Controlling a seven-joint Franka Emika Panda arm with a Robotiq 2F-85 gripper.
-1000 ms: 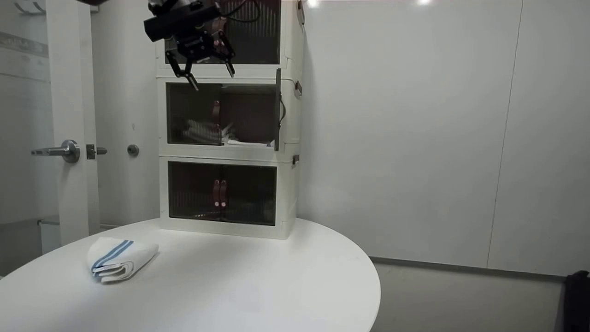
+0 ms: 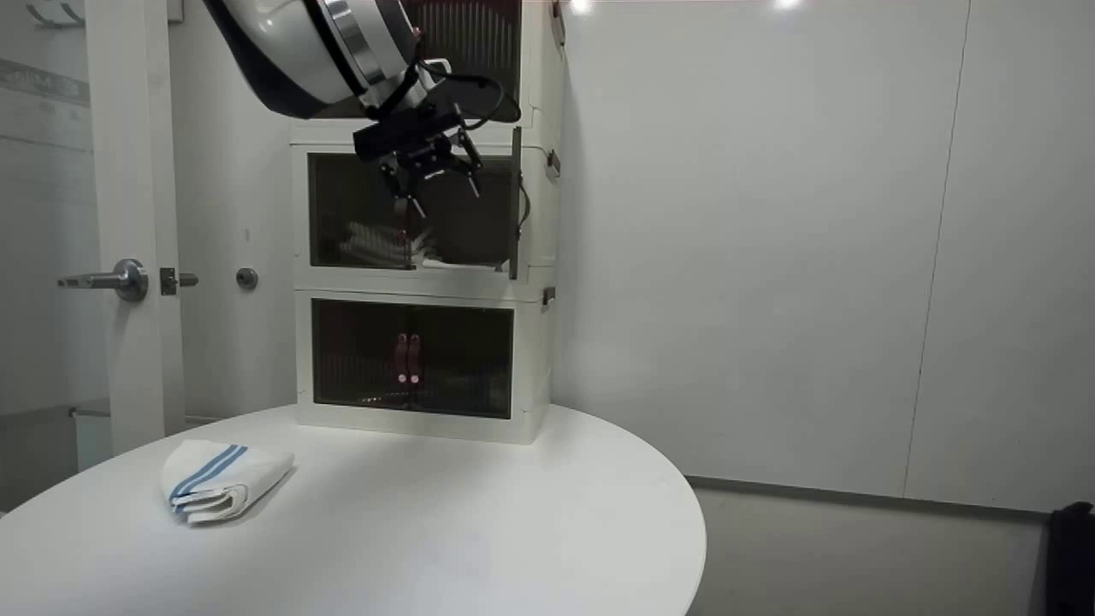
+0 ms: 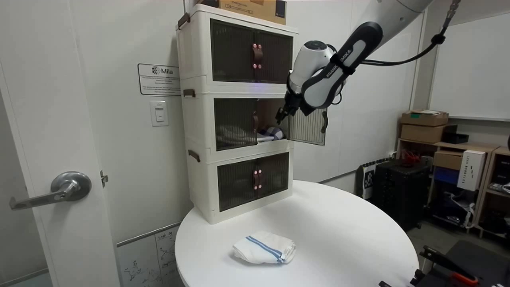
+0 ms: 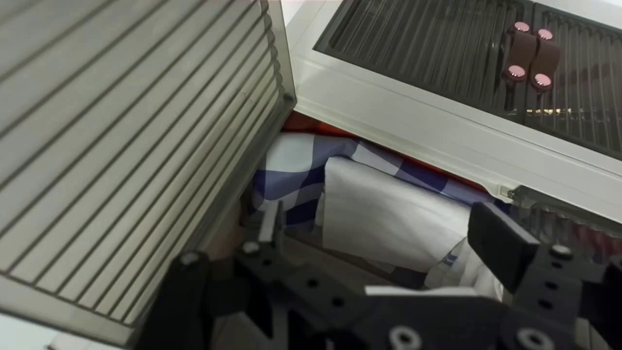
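My gripper (image 2: pixel 447 201) is open at the front of the cabinet's middle compartment, with a clear gap between its fingers. In the wrist view the gripper frames a folded white cloth (image 4: pixel 390 213) inside that compartment, the fingers appearing on either side of it; whether they touch it cannot be told. Behind the white cloth is a blue-and-white checked cloth (image 4: pixel 291 178). The compartment's right door (image 3: pixel 307 128) is swung outward, beside the gripper, while its left door (image 3: pixel 235 123) is closed. A folded white towel with blue stripes (image 3: pixel 265 248) lies on the table.
The white cabinet (image 3: pixel 198 124) stands on the round white table (image 2: pixel 493 513), its top and bottom compartments closed. Much of the tabletop is bare. A cardboard box (image 3: pixel 253 8) sits on the cabinet.
The gripper has moved right and down in exterior view 1. The striped towel and the doors have stayed put.
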